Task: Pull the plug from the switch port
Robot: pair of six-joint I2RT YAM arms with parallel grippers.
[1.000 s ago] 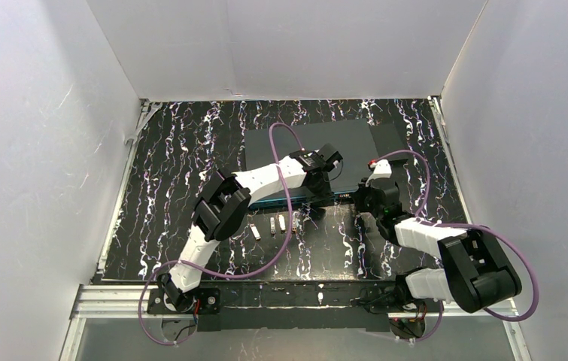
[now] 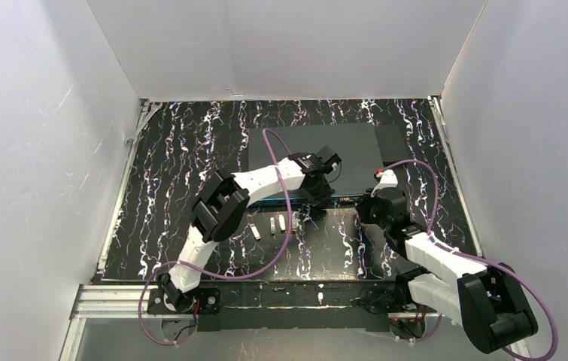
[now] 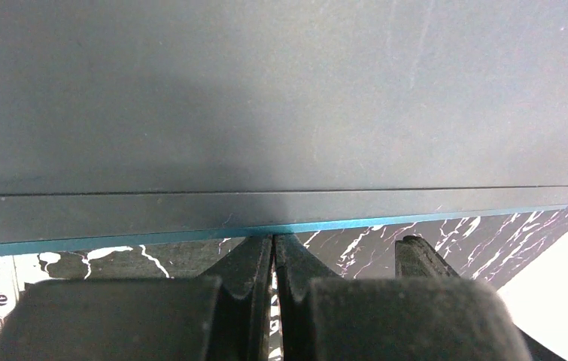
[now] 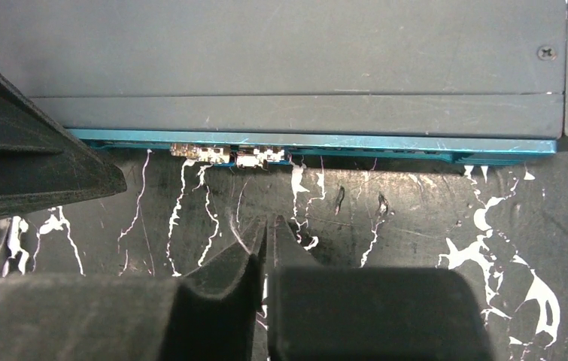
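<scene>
The dark switch box point(image 2: 311, 143) with a teal front edge lies at the back of the black table. Metal-bodied plugs point(image 4: 259, 156) show at its front edge in the right wrist view. My left gripper is shut at that front edge, with nothing visible between its fingers. Below the edge, in front of the box and clear of those plugs, is my right gripper. Its fingertips look close together. Part of the left gripper's dark body point(image 4: 32, 150) covers the left of that view.
Several small loose modules point(image 2: 256, 232) lie on the table in front of the box. Purple cables point(image 2: 290, 207) loop over both arms. A dark block point(image 2: 392, 143) adjoins the box's right side.
My right gripper has shifted slightly right and toward the front. Its fingers closed at one of the metal-bodied plugs on the box's front edge but didn't get hold of it. The switch box has moved slightly right and forward and sits straighter. The left arm has barely moved.
</scene>
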